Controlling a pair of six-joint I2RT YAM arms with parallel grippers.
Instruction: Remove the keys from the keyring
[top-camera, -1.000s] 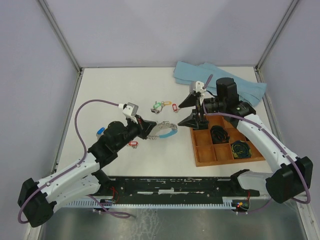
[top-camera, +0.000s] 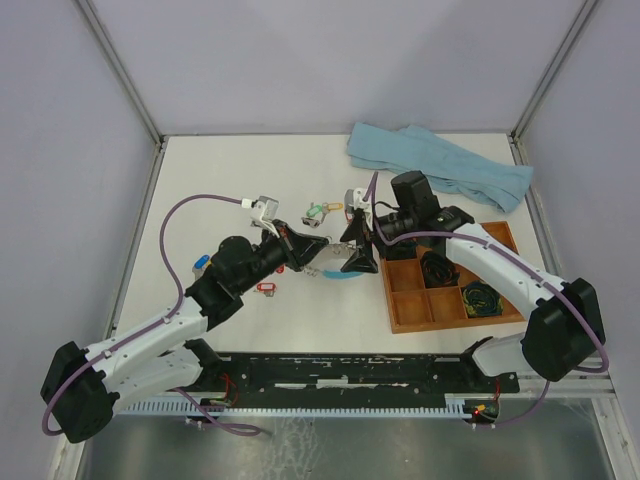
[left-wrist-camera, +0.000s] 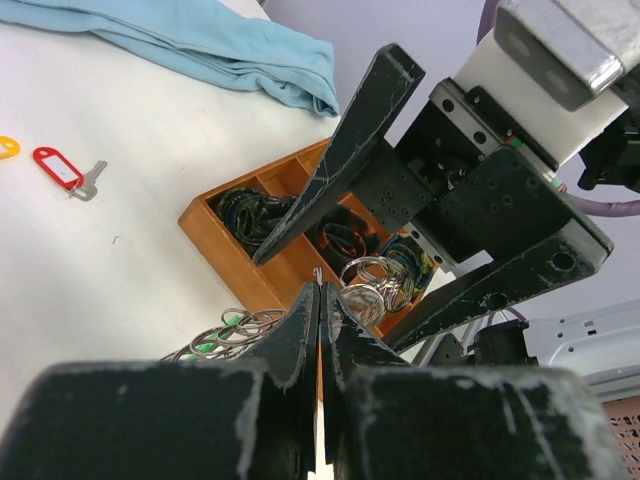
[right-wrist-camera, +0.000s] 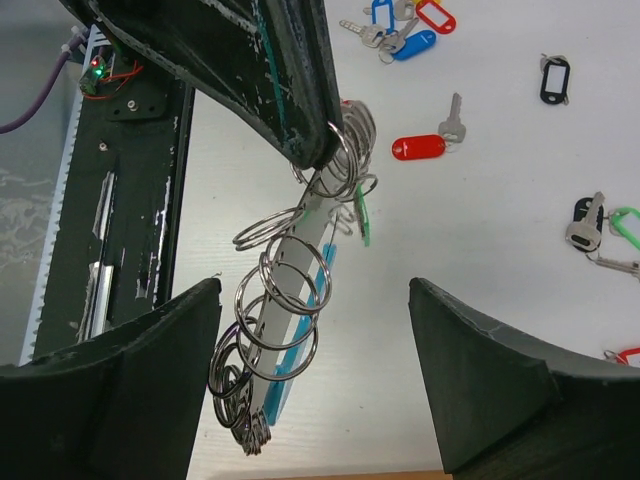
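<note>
My left gripper (top-camera: 320, 243) is shut on the keyring (right-wrist-camera: 285, 320), a long strip hung with many steel rings and some blue and green pieces. My right gripper (top-camera: 357, 246) stands part open around the rings, its fingers on either side of them in both wrist views; whether it touches any cannot be told. Loose keys with coloured tags lie on the white table, among them a red tag (right-wrist-camera: 418, 147) with a key (right-wrist-camera: 452, 125) and a black tag (right-wrist-camera: 555, 80).
A wooden compartment box (top-camera: 410, 310) with dark coils stands right of the grippers. A folded blue cloth (top-camera: 440, 160) lies at the back right. The table's left and front middle are mostly clear.
My right gripper has moved left and down onto the rings at the left gripper. The left gripper has shifted slightly right, still holding the keyring.
</note>
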